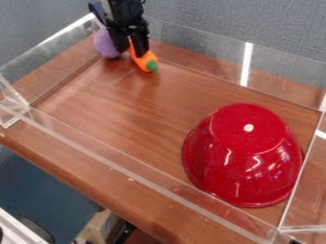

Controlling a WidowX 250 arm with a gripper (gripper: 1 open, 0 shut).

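Note:
The black gripper (126,40) is at the top of the camera view, lowered at the back-left of the clear-walled tray, over an orange carrot (143,59) with a green tip. A purple object (106,44), round and partly hidden behind the gripper, sits just left of the carrot. The fingers reach down around the upper end of the carrot; whether they are shut on it cannot be told.
A large upturned red bowl (242,156) fills the right front of the tray. The middle and left of the wooden floor (121,124) are clear. Transparent walls (247,63) edge the tray.

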